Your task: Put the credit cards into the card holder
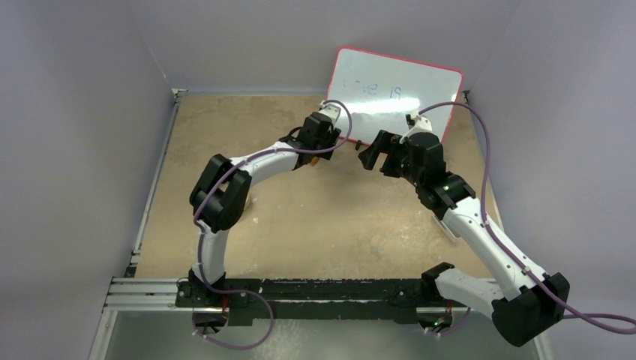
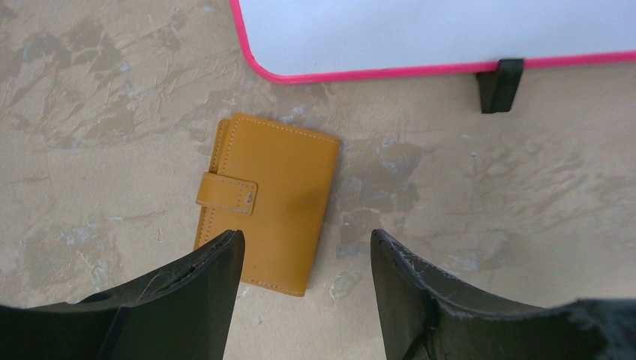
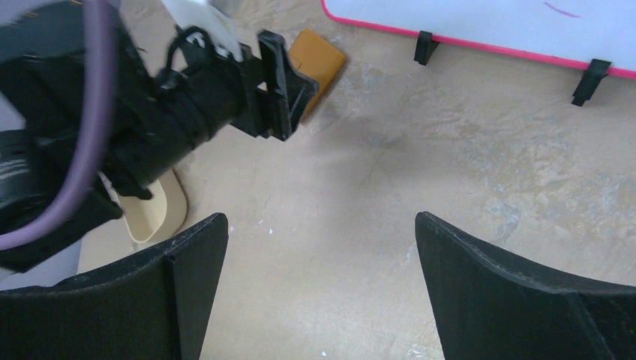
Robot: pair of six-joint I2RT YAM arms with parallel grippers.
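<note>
An orange-brown card holder (image 2: 281,202) with a strap tab lies closed on the table, its near left corner hidden behind a finger in the left wrist view. In the top view it is mostly covered by the left arm. Above and just short of it hangs my left gripper, its fingers apart with only table and holder showing beyond them. The right gripper is open over bare table to the right, nothing between its fingers. The right wrist view shows the card holder (image 3: 324,60) partly behind the left gripper. No credit cards can be made out in any view.
A whiteboard (image 1: 360,75) with a pink rim and black feet leans at the back, close behind the holder. A beige tray (image 3: 176,210) sits at the left under the left arm. A white tray (image 1: 445,229) is partly hidden by the right arm. The table's middle is clear.
</note>
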